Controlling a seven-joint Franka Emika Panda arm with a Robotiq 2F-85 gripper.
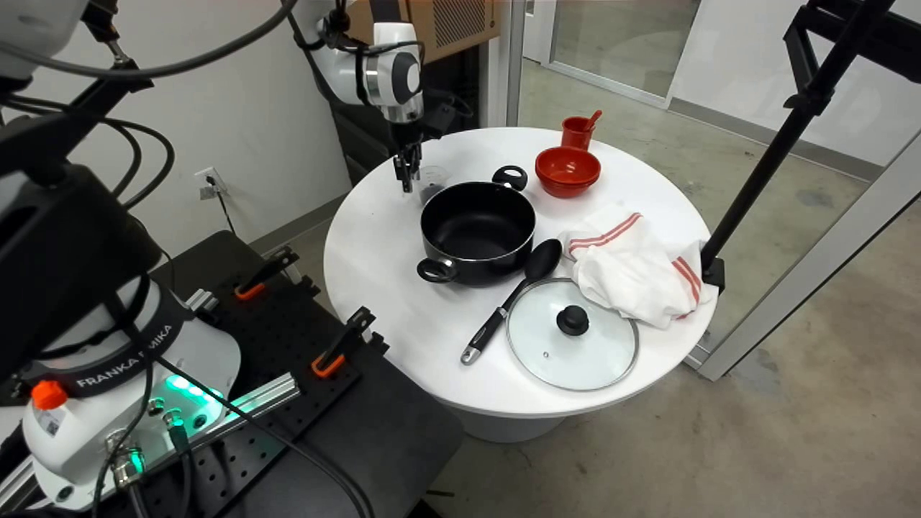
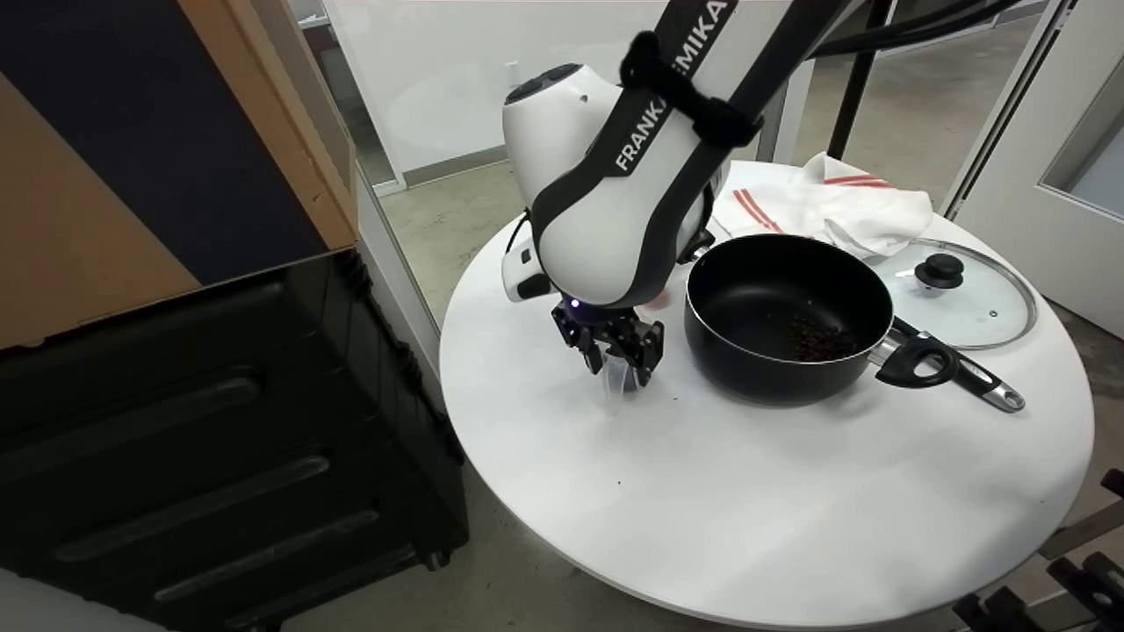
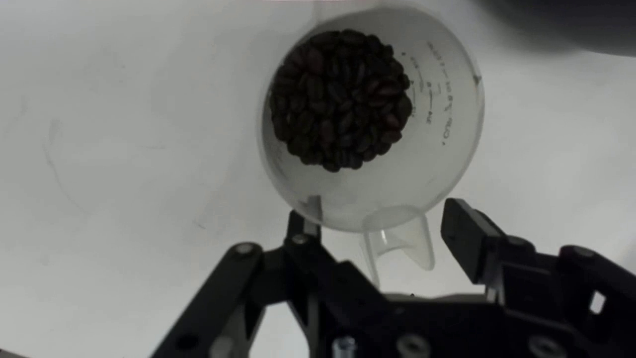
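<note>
A clear measuring cup [image 3: 438, 149] with printed marks stands on the white table, dark beans [image 3: 340, 98] at its bottom. Its handle [image 3: 396, 238] points into the space between my fingers. Around that handle my gripper is part open, one finger on each side; the left fingertip is close by the cup's wall, and whether it touches I cannot tell. In the second exterior view the gripper [image 2: 622, 363] is low over the table, hiding much of the cup. Beside it is a black pot [image 2: 780, 374] with some beans on its floor.
A black spoon [image 1: 509, 302] and a glass lid [image 1: 552, 345] lie in front of the pot. Red bowls [image 1: 567, 173], a red cup [image 1: 575, 134] and a striped towel [image 1: 634, 267] occupy the far and right parts. The table's left side is clear.
</note>
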